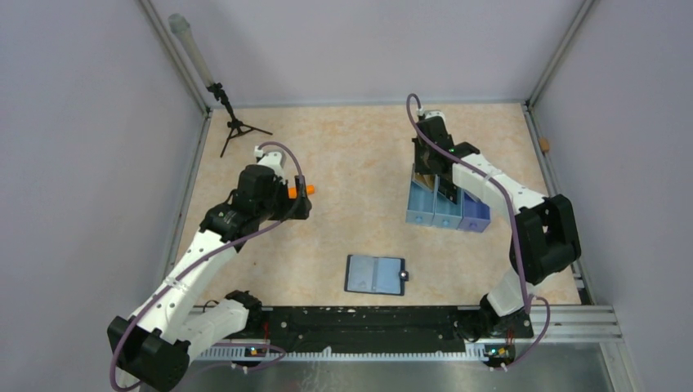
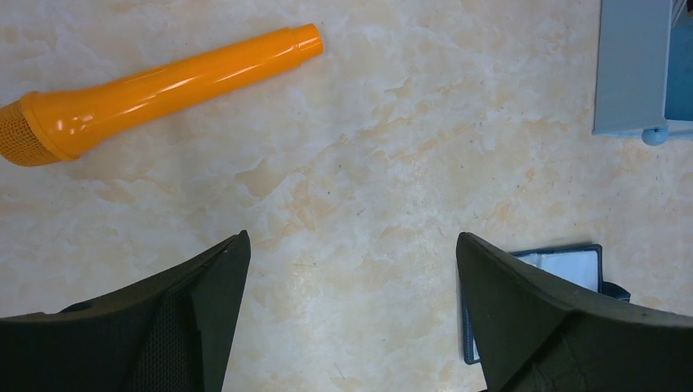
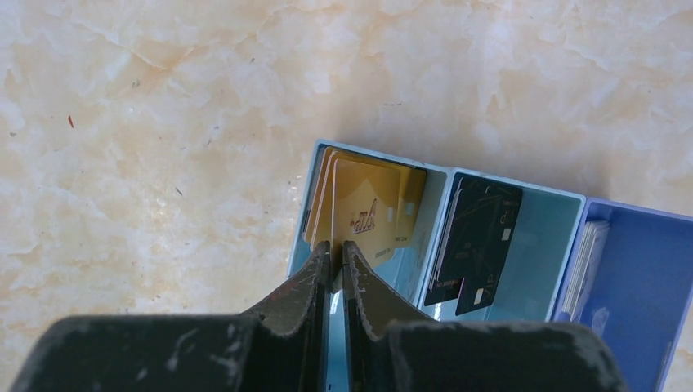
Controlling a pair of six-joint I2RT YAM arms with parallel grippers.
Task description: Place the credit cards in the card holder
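A gold card (image 3: 369,202) stands tilted in the left compartment, its thin pale edge running down between the fingertips of my right gripper, which is shut on it. Other gold cards (image 3: 321,200) lean behind it against the compartment wall. The open card holder (image 1: 375,274), dark-edged with pale blue pockets and a clasp at its right, lies flat at the table's front middle; part of it shows in the left wrist view. My left gripper hangs open over bare table near the orange microphone (image 2: 176,86), nothing between its fingers.
Three joined bins form the card box (image 1: 419,207): black cards (image 3: 474,237) sit in the middle bin, pale cards (image 3: 585,260) in the dark blue one. A small tripod (image 1: 234,122) stands at back left. Clear table separates box and holder.
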